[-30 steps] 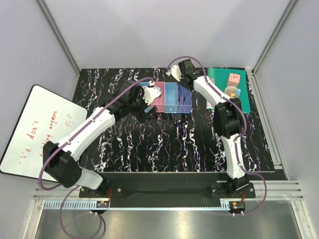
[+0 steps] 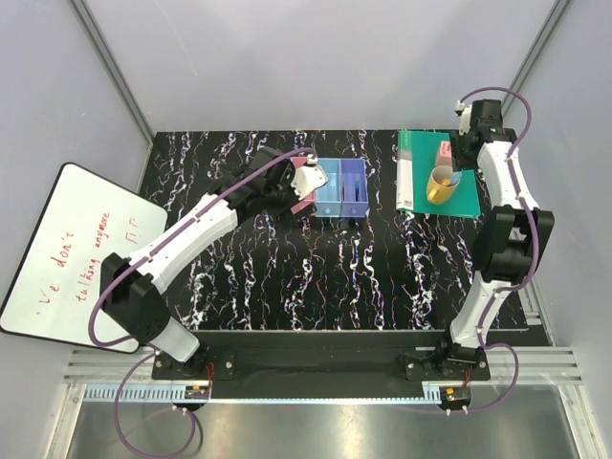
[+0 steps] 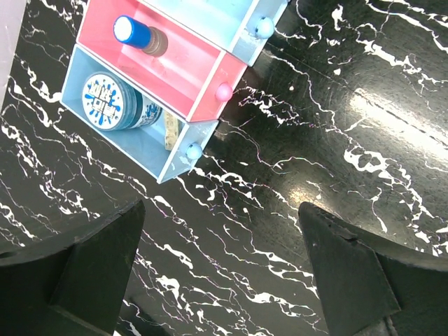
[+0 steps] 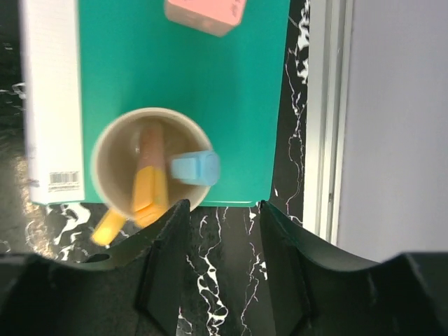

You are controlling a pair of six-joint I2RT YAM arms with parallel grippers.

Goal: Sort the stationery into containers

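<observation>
A row of small bins stands at the back centre: a pink bin (image 3: 199,64) with a blue-capped bottle (image 3: 133,32), a pale blue bin (image 3: 150,159) with a round printed tub (image 3: 105,101) and a beige block (image 3: 171,130), another light blue bin (image 2: 327,207), and a purple bin (image 2: 355,209) with dark slim items. Open and empty, my left gripper hangs by the bins' front. A yellow mug (image 4: 108,143) holds an orange-and-brown item (image 4: 150,171) and a light blue piece (image 4: 196,168). My right gripper has its fingers apart, nothing between them, close by the mug.
Under the mug lies a green mat (image 4: 241,126), with a pink block (image 4: 210,12) farther back and a long white box (image 4: 54,105) along its left side. A lettered whiteboard (image 2: 76,258) lies at the left. The front middle of the table is clear.
My right arm has swung from the purple bin across to the right, over the mat near the mug and pink block. The left gripper has shifted slightly to the right along the bins.
</observation>
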